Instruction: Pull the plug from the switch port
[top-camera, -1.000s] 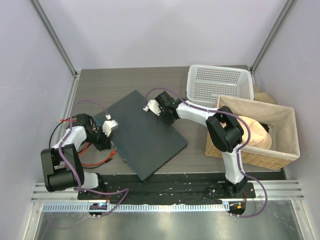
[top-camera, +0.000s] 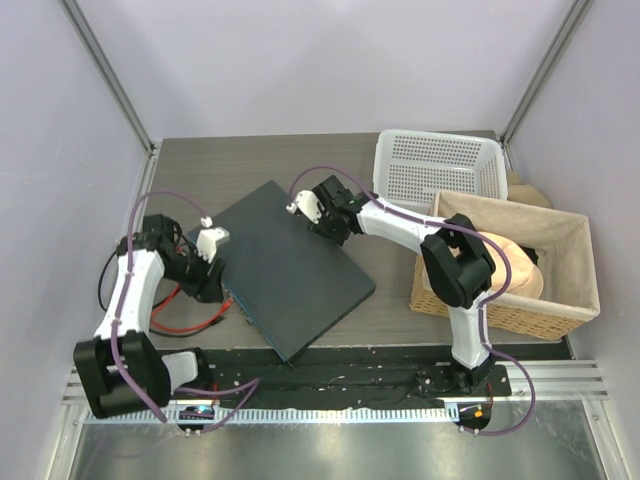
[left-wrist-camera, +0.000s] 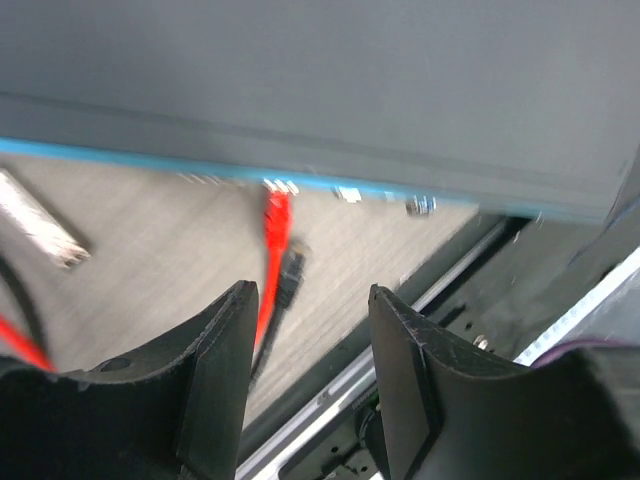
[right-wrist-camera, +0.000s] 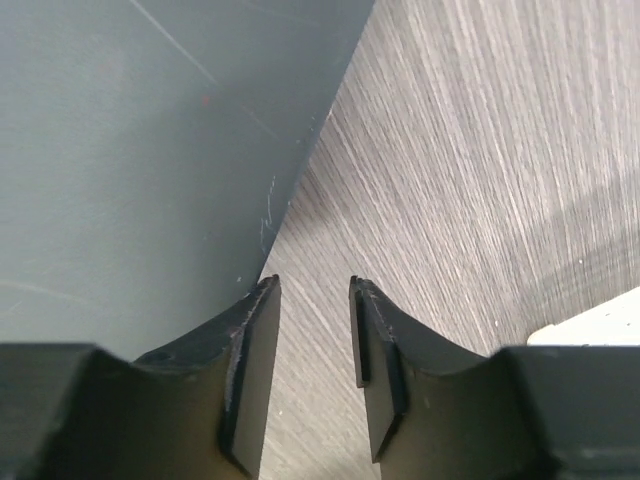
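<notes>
The dark switch (top-camera: 300, 290) lies tilted on the table, its port side toward the left. A red plug (left-wrist-camera: 277, 220) sits at that edge, a black plug (left-wrist-camera: 289, 280) just below it, apparently out of a port. My left gripper (top-camera: 208, 285) hovers by the port edge, its fingers apart (left-wrist-camera: 314, 300) below the red plug, nothing seen between them. My right gripper (top-camera: 330, 225) is at the switch's upper right edge, fingers apart (right-wrist-camera: 313, 290), with bare table between them.
A white basket (top-camera: 438, 145) stands at the back right, a wicker basket (top-camera: 440, 300) with a tan item inside at the right. Red and black cables (top-camera: 180, 325) lie on the left of the table. Bare table shows at the back.
My left arm has shifted, its elbow now lower in the top view. The right arm and switch look nearly unchanged.
</notes>
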